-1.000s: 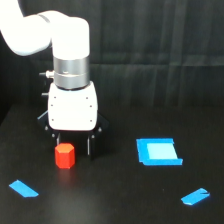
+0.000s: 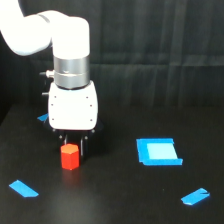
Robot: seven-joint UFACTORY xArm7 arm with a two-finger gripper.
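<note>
A red block (image 2: 70, 158) is on the dark table at the left of the camera view, below the white arm. My gripper (image 2: 71, 148) points down at it, its dark fingers drawn in close to the block's sides. It appears shut on the block. The black fingers are hard to make out against the dark table. The block seems still at table level.
To the right, a pale square (image 2: 161, 151) is framed by blue tape (image 2: 145, 160). Blue tape strips lie at the front left (image 2: 23, 188) and front right (image 2: 195, 197). The table between the block and the square is clear.
The fingers have come together from a wide gap to close around the red block. The block has shifted slightly to the right and turned a little.
</note>
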